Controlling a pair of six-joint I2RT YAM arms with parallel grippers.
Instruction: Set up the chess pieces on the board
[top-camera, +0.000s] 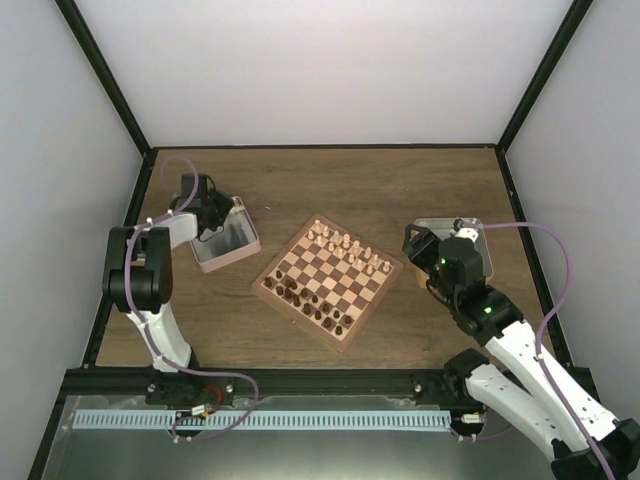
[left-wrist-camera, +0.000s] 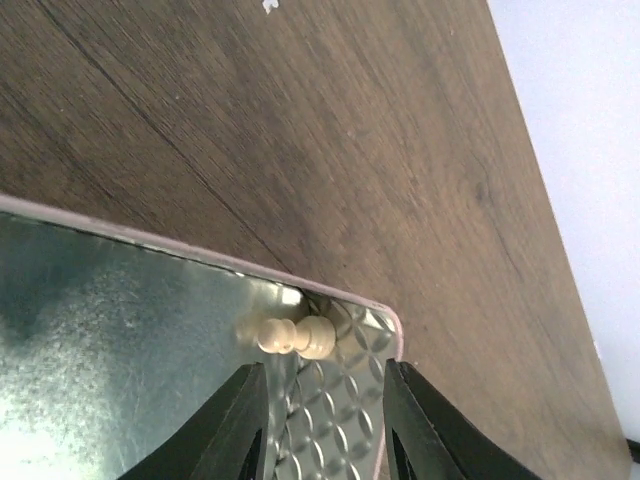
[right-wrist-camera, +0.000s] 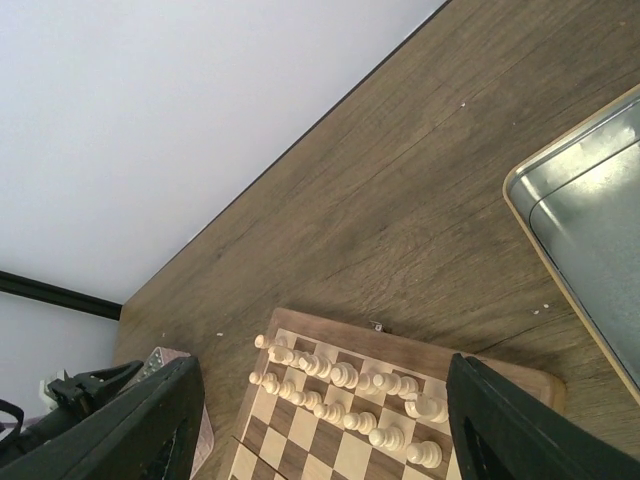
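Note:
My left gripper is open above the pinkish metal tray (top-camera: 229, 262) at the left, its fingers just short of a light chess piece (left-wrist-camera: 312, 336) lying by the tray's dimpled corner. The chessboard (top-camera: 353, 327) in the centre holds light pieces along its far right side and dark pieces along its near left side. My right gripper stands open with nothing held, its wrist view looking over the board (right-wrist-camera: 520, 380) and the light pieces (right-wrist-camera: 388, 436).
A second metal tray (right-wrist-camera: 590, 210) sits at the right, partly hidden by the right arm in the top view. The wooden table (top-camera: 330, 180) is bare behind the board.

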